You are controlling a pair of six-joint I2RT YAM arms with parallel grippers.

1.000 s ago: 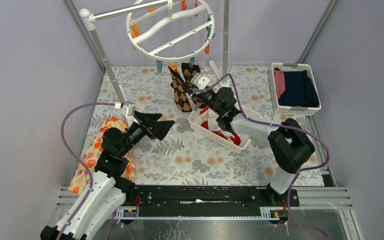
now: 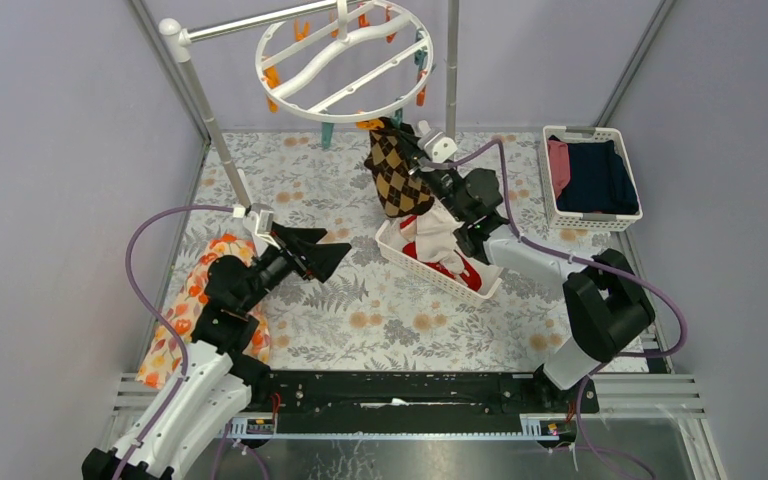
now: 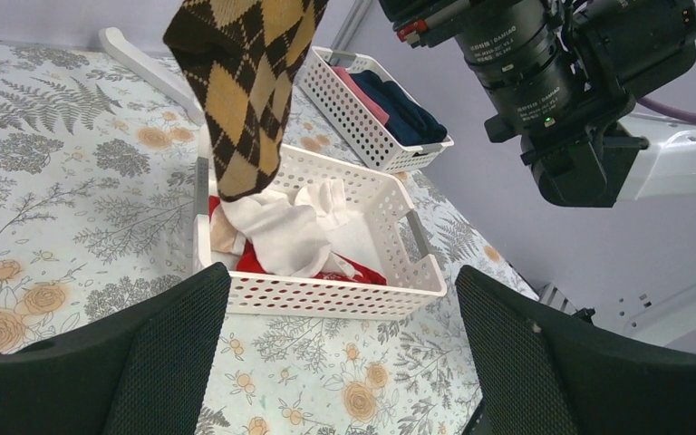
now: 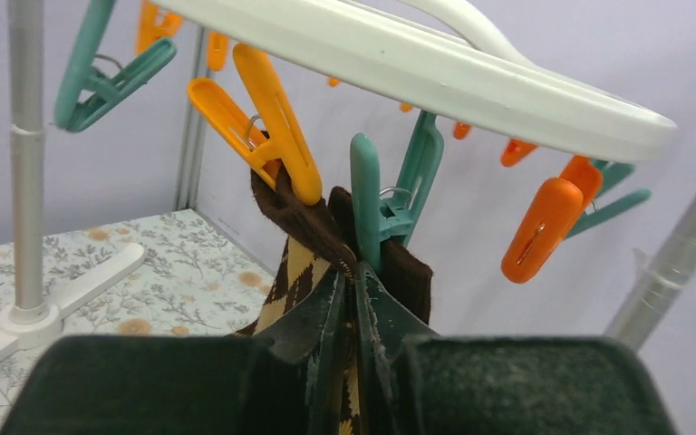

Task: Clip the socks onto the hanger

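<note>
Argyle socks (image 2: 398, 180) hang below the white round hanger (image 2: 262, 72). In the right wrist view a yellow clip (image 4: 276, 118) is at one dark brown cuff (image 4: 304, 217), and a teal clip (image 4: 367, 199) is at the other cuff (image 4: 408, 272). Just beneath them my right gripper is shut on sock fabric; exactly which part is pinched is partly hidden by the fingers. My left gripper (image 2: 336, 259) stands open and empty over the table, away from the socks. One sock (image 3: 245, 100) dangles beyond it in the left wrist view.
Under the socks is a white basket (image 2: 430, 287) with white and red items. Another basket (image 2: 592, 222) with folded clothes stands back right. An orange-patterned cloth (image 2: 175, 340) lies at left. More clips (image 4: 544, 227) hang around the ring.
My right gripper has moved right, drawing the socks and their clips along. The hanger ring has shifted slightly, and the socks now hang closer together. My left arm has barely moved.
</note>
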